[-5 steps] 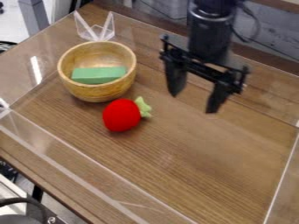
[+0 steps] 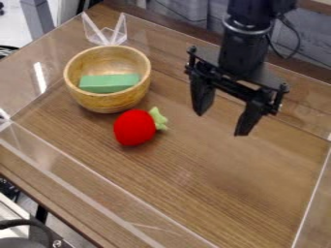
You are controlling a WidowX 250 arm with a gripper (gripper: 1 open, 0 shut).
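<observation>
The black gripper hangs over the right middle of the table, its two fingers spread wide apart with nothing visible between them. A wooden bowl at the upper left holds a green block. Below the bowl and to the left of the gripper, a red round object with a green leafy top lies on the table.
The wooden table is clear across its front and right. Its raised back edge runs behind the arm, and dark cables show at the lower left corner.
The bowl, block and red object look unmoved.
</observation>
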